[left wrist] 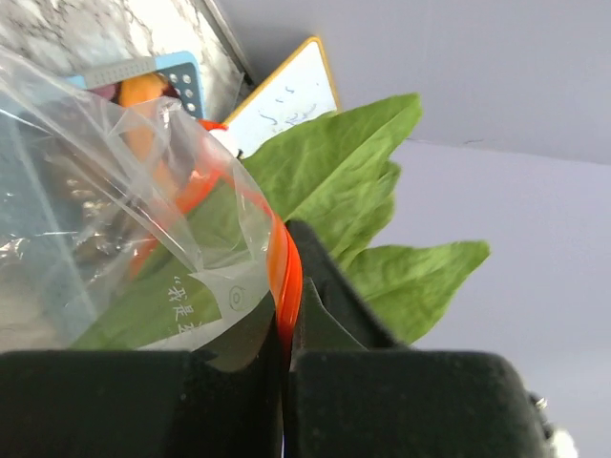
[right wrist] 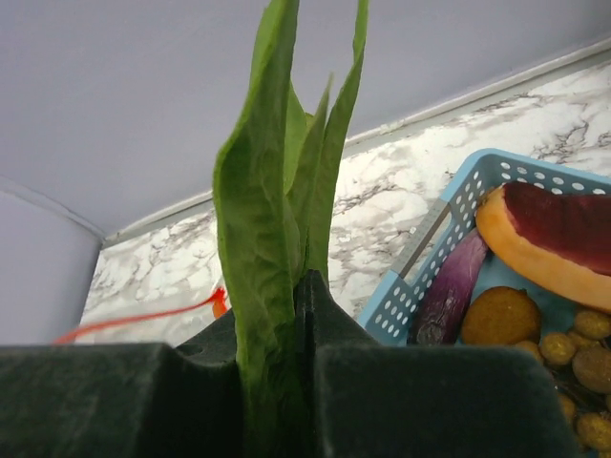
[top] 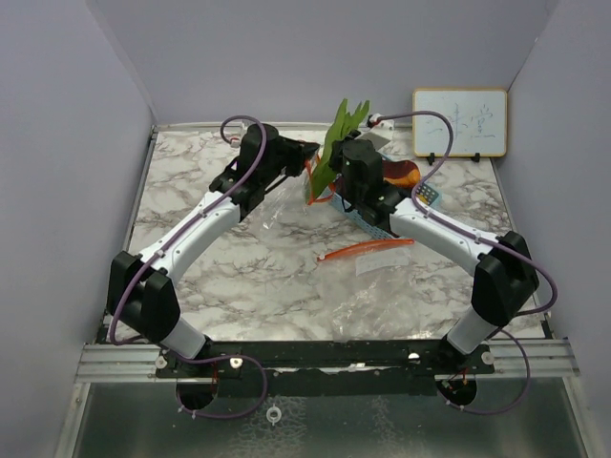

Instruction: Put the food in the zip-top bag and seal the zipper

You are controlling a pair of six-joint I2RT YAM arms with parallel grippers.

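Note:
My left gripper is shut on the orange-red rim of an open clear zip bag [left wrist: 115, 210], holding it up in the left wrist view. Long green leaves [top: 337, 134] stand upright, clasped by my right gripper, their lower parts showing through the bag's plastic in the left wrist view. In the top view both grippers meet over the back centre of the table. A blue basket [right wrist: 396, 298] holds a pumpkin piece [right wrist: 549, 234], a purple eggplant [right wrist: 453, 277] and several potatoes [right wrist: 592, 363], beside the right gripper.
A second clear bag [top: 363, 291] with an orange zipper lies flat at front centre. A small whiteboard [top: 459, 119] stands at the back right. The left side of the marble table [top: 181, 286] is clear.

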